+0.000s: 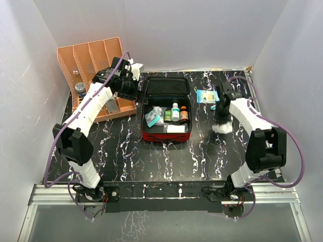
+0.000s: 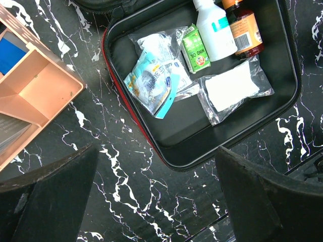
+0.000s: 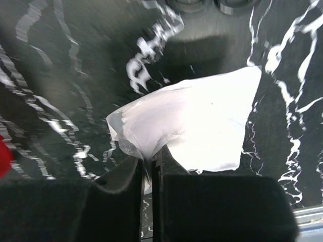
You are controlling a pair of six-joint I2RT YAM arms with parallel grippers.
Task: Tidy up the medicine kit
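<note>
In the right wrist view, my right gripper is shut on one edge of a white packet (image 3: 212,118), which bunches up where the fingers pinch it. The packet lies at or just above the marble table; the exact height I cannot tell. My left gripper stands open and empty near the open medicine kit (image 1: 166,141). Inside the kit lie a white bottle (image 2: 214,31), a brown bottle (image 2: 244,30), a green box (image 2: 195,50), a blue-and-white packet (image 2: 151,80) and a clear bag with white content (image 2: 233,86).
An orange compartment rack (image 1: 83,63) stands left of the kit, partly behind my left arm. A blue-and-yellow packet (image 1: 206,96) lies at the back right. Bare marble table (image 1: 166,166) stretches in front of the kit.
</note>
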